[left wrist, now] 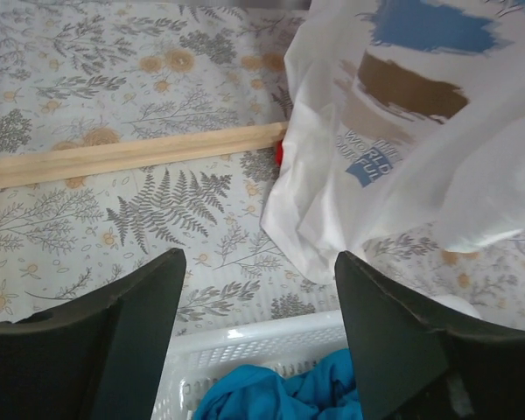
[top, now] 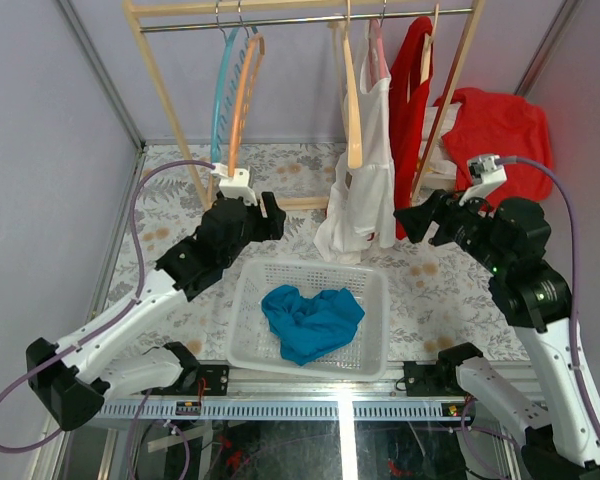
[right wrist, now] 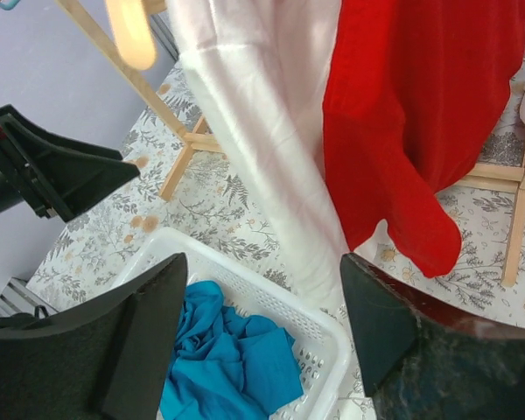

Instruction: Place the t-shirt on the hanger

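Note:
A white shirt (top: 365, 200) hangs on a pink hanger from the rail, its printed front (left wrist: 385, 105) filling the upper right of the left wrist view. A red garment (right wrist: 402, 105) hangs beside it. Blue crumpled cloth (top: 310, 320) lies in the white basket (top: 245, 340). My left gripper (top: 270, 215) is open with nothing between its fingers, below the blue and orange hangers (top: 243, 90). My right gripper (top: 425, 220) is open too, beside the red garment, above the right part of the basket in its wrist view.
A wooden rack (top: 152, 70) carries the metal rail and hangers, including an empty wooden one (top: 352, 130). Red fabric (top: 505, 140) is piled at the back right. Patterned floor is clear either side of the basket.

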